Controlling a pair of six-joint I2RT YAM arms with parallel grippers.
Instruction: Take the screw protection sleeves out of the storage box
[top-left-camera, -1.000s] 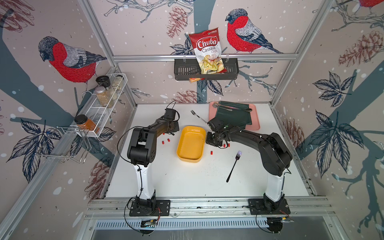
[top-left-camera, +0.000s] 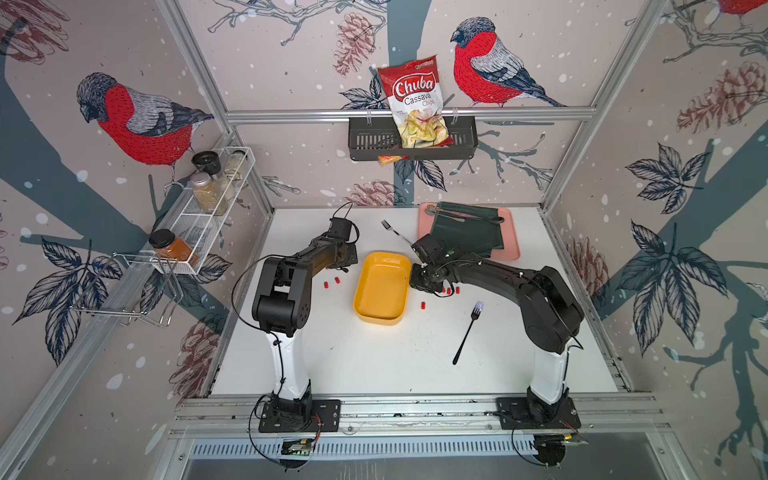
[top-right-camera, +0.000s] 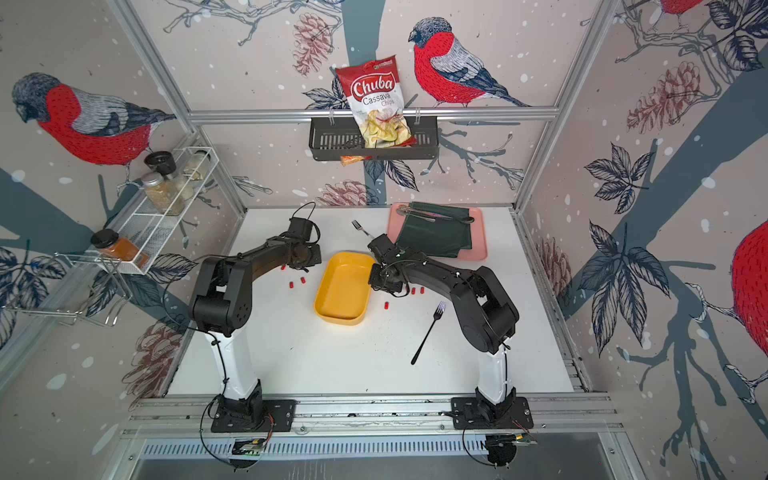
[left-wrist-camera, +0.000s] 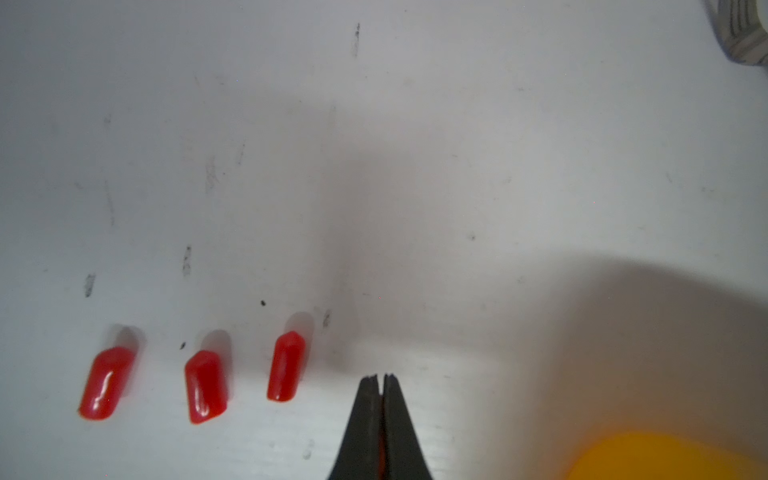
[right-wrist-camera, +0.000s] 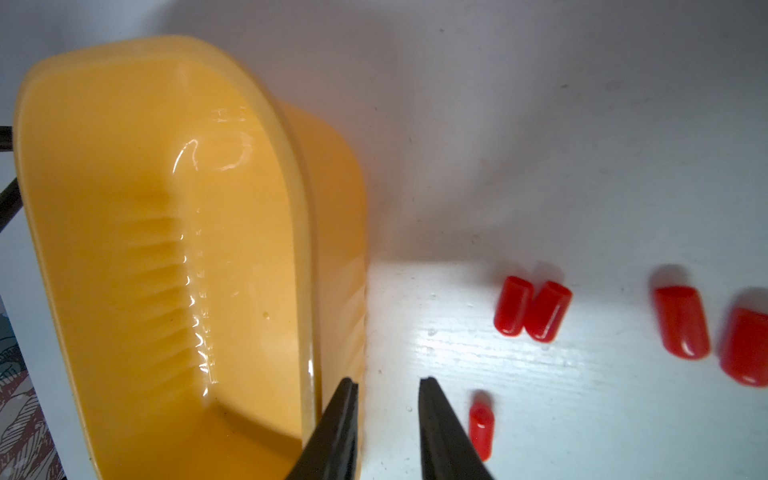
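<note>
The yellow storage box stands in the middle of the white table, its visible interior empty. Small red sleeves lie on the table on both sides: several in the left wrist view, several in the right wrist view. My left gripper is left of the box, shut, its tips together above the table; something reddish just behind them is unclear. My right gripper is over the box's right edge and the table beside it, open, with nothing seen held between its fingers.
A pink tray with dark cloth and utensils lies at the back right. A fork lies front right, another at the back. A wire rack hangs on the left wall. The table's front is mostly clear.
Both arms are nearly still. My left arm has shifted very slightly; the box and visible sleeves stay in place.
</note>
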